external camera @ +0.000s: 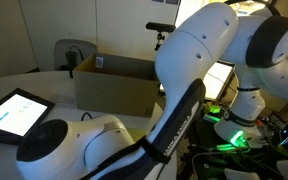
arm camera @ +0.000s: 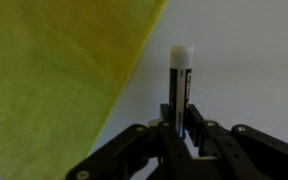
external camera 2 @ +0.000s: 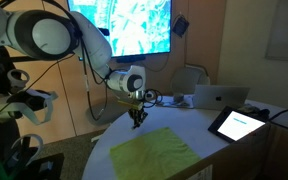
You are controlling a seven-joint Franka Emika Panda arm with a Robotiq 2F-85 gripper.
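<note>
In the wrist view my gripper is shut on a slim marker-like stick (arm camera: 180, 85) with a pale end and a dark, labelled body. The pale end points away from the fingers, over the light table. A yellow-green cloth (arm camera: 54, 70) lies to the left of the stick in that view. From exterior view 2, my gripper (external camera 2: 137, 121) hangs near the back left edge of the cloth (external camera 2: 149, 155); the stick is too small to make out there. Exterior view 1 shows the arm, but not the gripper's fingers.
An open cardboard box (external camera: 114, 90) stands on the table beside the arm. A lit tablet (external camera: 17, 113) lies to its left in exterior view 1. A laptop (external camera 2: 219, 97) sits at the back in exterior view 2. Bare table (external camera 2: 184, 125) shows behind the cloth.
</note>
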